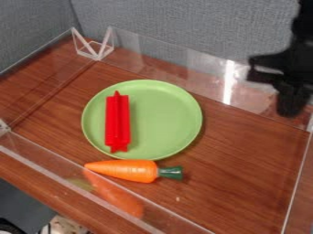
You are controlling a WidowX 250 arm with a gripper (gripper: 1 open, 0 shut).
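Observation:
A green plate (pixel 171 119) lies on the wooden surface, with a red elongated object (pixel 117 122) resting on its left part. A toy carrot (pixel 123 168) with a dark green top lies below the plate, toward the front. My black gripper (pixel 290 99) hangs at the upper right edge, away from plate and carrot, blurred and partly out of frame; its fingers cannot be made out clearly.
Clear low walls (pixel 73 181) border the wooden area, with white corner brackets (pixel 93 47). Grey padded walls stand behind and at the left. The middle right of the wood is bare.

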